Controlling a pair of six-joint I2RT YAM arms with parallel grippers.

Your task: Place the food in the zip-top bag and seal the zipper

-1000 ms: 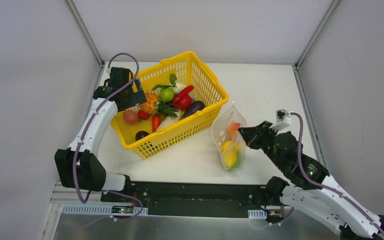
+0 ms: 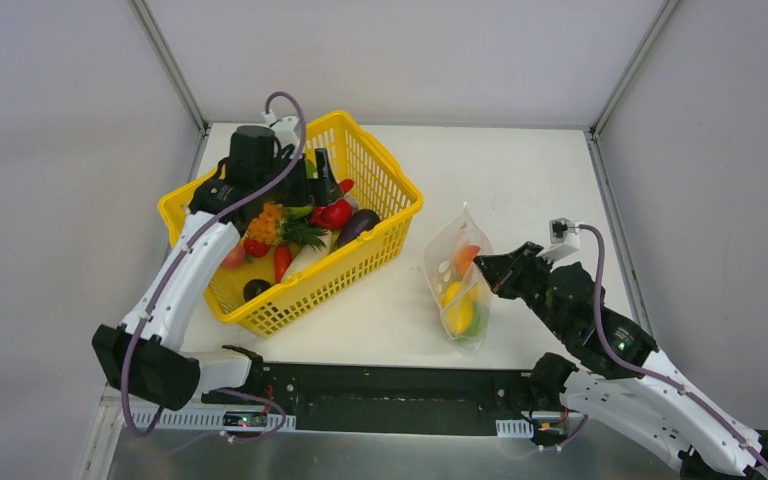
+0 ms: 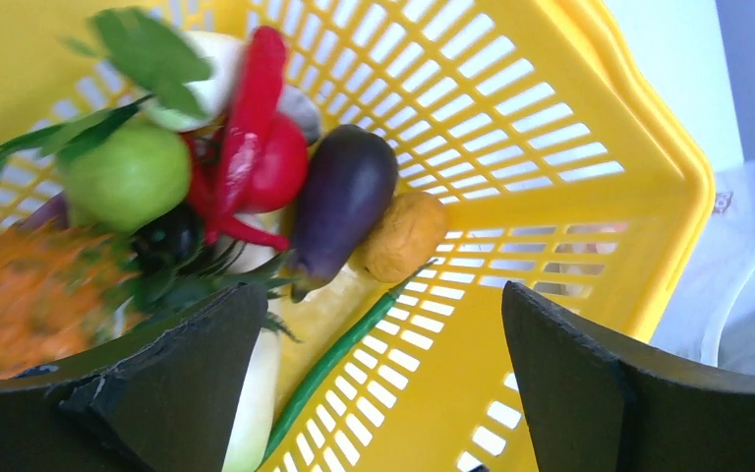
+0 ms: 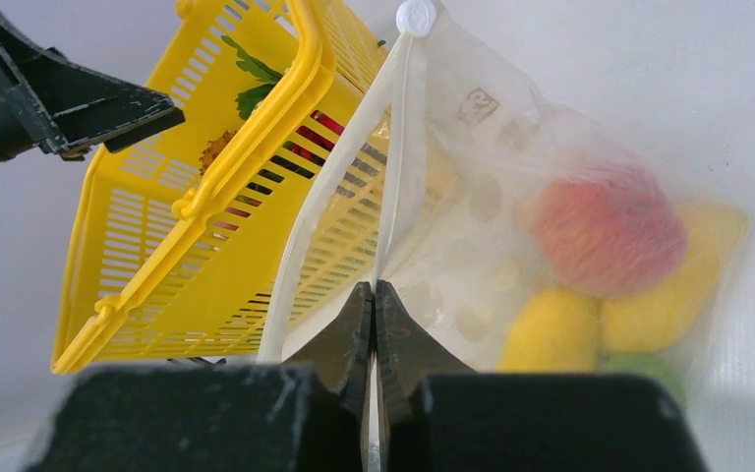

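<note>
The clear zip top bag [image 2: 440, 258] stands on the table's right half. Through its wall show a red-orange item [image 4: 609, 231], yellow food [image 4: 551, 329] and something green at the bottom. My right gripper is shut on the bag's rim, whose pale strip runs between the fingertips. Over the yellow basket [image 2: 335, 275] my left gripper hangs open, nothing between its fingers. Below it lie an eggplant [image 3: 344, 197], a brown round item [image 3: 405, 236], a thin green stalk [image 3: 339, 344], red peppers [image 3: 256, 118] and a green fruit [image 3: 128, 172].
An orange spiky item [image 2: 265, 225], a white root [image 2: 310, 253] and a dark round one [image 2: 255, 288] also sit in the basket. Bare table [image 2: 520, 170] lies behind the bag. A narrow gap separates basket and bag.
The basket has shifted left, away from the bag. That gripper has since moved right over the basket's back part. My right arm and the bag kept still.
</note>
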